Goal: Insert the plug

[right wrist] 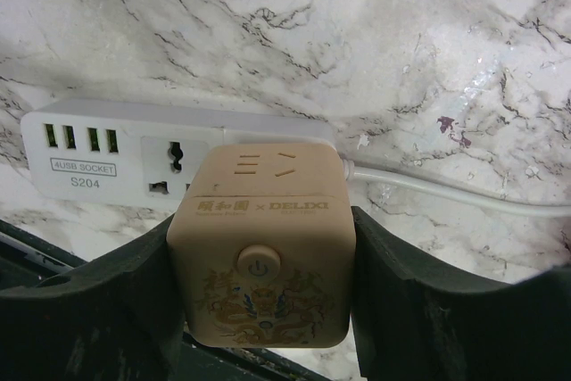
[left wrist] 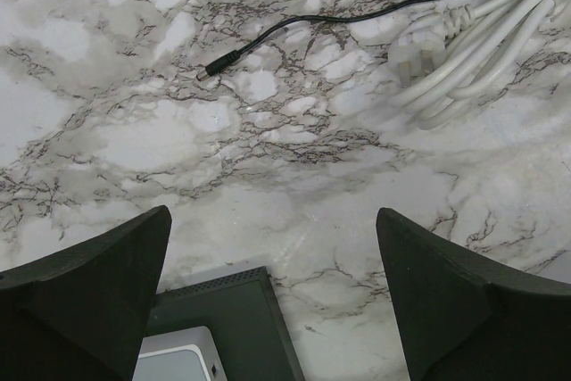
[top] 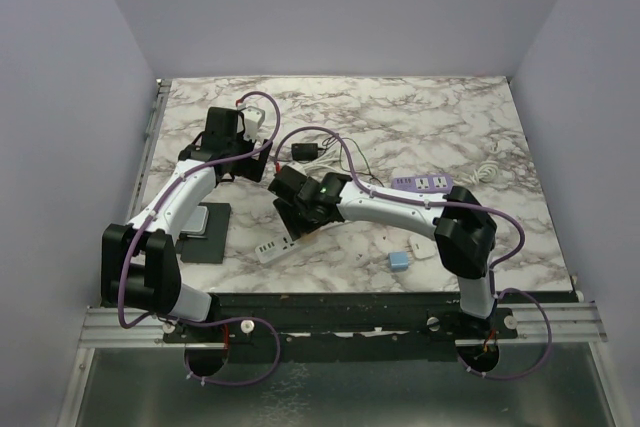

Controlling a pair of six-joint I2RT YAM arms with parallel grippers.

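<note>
Between the fingers of my right gripper is a tan block-shaped plug (right wrist: 268, 238) with a round power button and gold print. It hangs over the right end of a white power strip (right wrist: 134, 144), covering that end's sockets; whether its prongs touch the strip is hidden. In the top view the strip (top: 272, 248) lies near the front edge, partly under my right arm. My left gripper stands wide open above bare marble, its gap empty.
A dark box (left wrist: 241, 310) with a white device (left wrist: 178, 356) on it lies at left. At the back are a black adapter (top: 305, 151) and coiled white cable (left wrist: 491, 51). On either side of my right arm lie a blue plug (top: 398, 260) and a purple strip (top: 422, 184).
</note>
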